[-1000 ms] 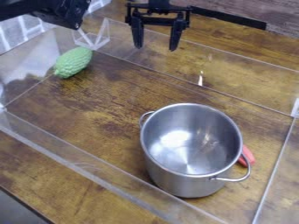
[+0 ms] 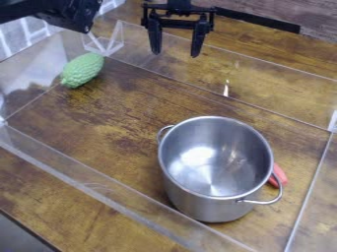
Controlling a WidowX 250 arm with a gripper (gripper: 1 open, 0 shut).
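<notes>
A black gripper (image 2: 176,47) hangs at the top centre of the view, open, with nothing between its fingers. A steel pot (image 2: 215,169) with two handles stands at the lower right, empty inside. A green bumpy vegetable (image 2: 82,70) lies at the upper left. A red object (image 2: 279,175) lies behind the pot's right side, partly hidden by it. The gripper is well above and behind the pot, apart from all these things.
Clear plastic walls enclose the wooden surface (image 2: 112,128). The middle and lower left of the surface are bare. Dark cables or arm parts show at the top left.
</notes>
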